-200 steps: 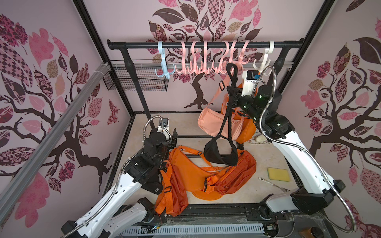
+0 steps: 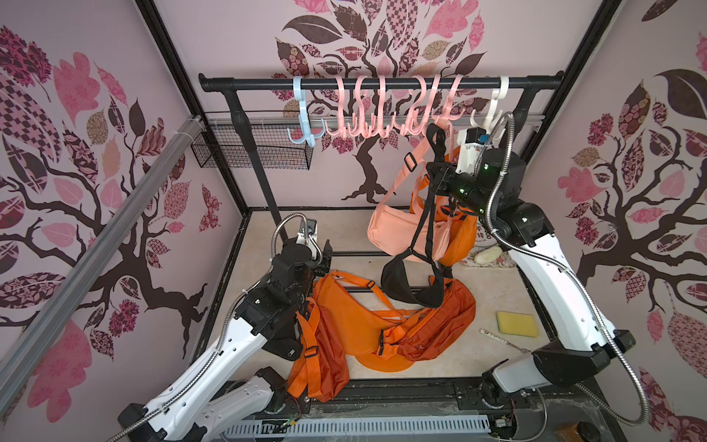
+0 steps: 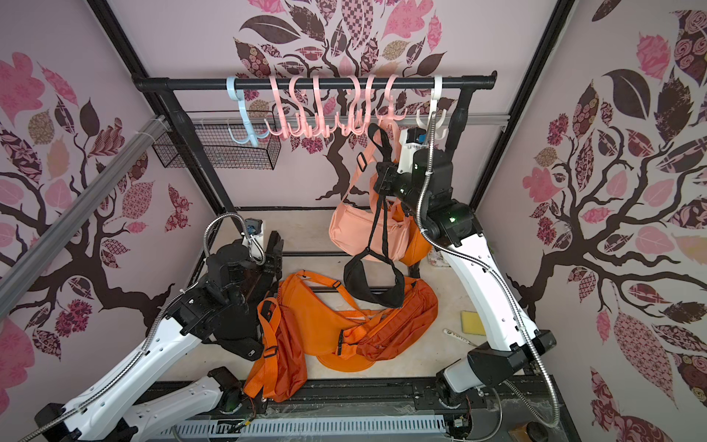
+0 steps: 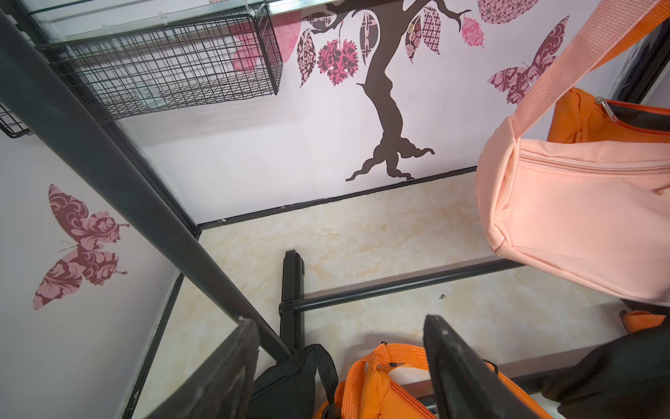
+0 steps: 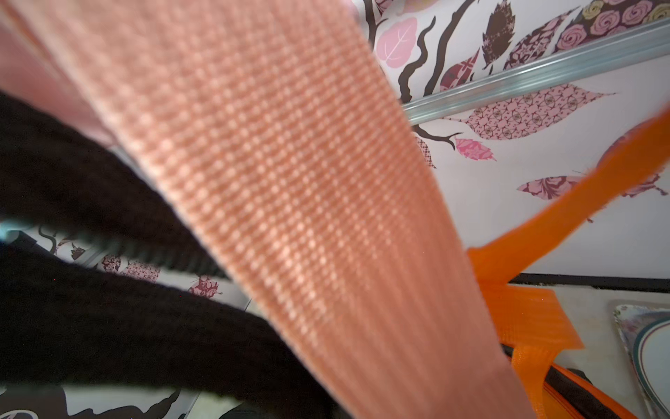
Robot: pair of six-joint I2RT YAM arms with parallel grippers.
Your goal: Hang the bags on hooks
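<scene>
My right gripper (image 2: 440,176) is up below the pink hooks (image 2: 381,110) on the rail, shut at the long strap of a black bag (image 2: 401,287), which dangles below it. The strap's top loop reaches just under the rightmost pink hook; whether it is on that hook I cannot tell. A pink bag (image 2: 397,228) and an orange bag (image 3: 416,243) hang behind. In the right wrist view pink webbing (image 5: 293,209) fills much of the picture, hiding the fingertips. My left gripper stands open low at the left, above bags on the floor.
Orange bags (image 2: 338,316) and a dark bag lie on the floor. A blue hook (image 2: 302,118) and a white hook (image 2: 495,103) flank the pink ones. A wire basket (image 2: 250,147) is on the back left; a sponge (image 2: 515,322) lies at right.
My right gripper has moved slightly right and up, the black strap and bag shifting slightly with it. The left arm is practically still.
</scene>
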